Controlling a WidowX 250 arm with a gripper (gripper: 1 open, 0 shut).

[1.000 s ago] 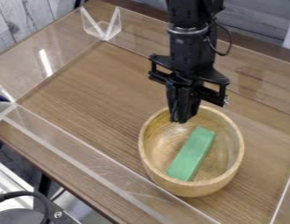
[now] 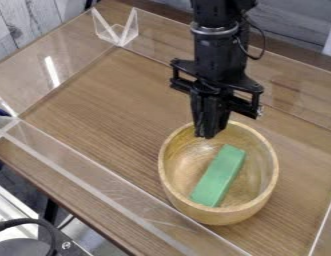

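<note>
The black robot gripper (image 2: 208, 128) hangs over the back rim of a cream round bowl (image 2: 179, 195), its fingertips close together and shut, with nothing seen between them. Inside the bowl a green rectangular block (image 2: 219, 178) lies on the bottom, slanted, below and to the right of the fingertips. Whether the fingertips touch the bowl is not clear.
A wooden table (image 2: 88, 100) fills the view, mostly clear to the left and behind. Clear plastic corner pieces (image 2: 114, 30) stand at the back left. A black round mechanical part (image 2: 21, 240) shows at the front left.
</note>
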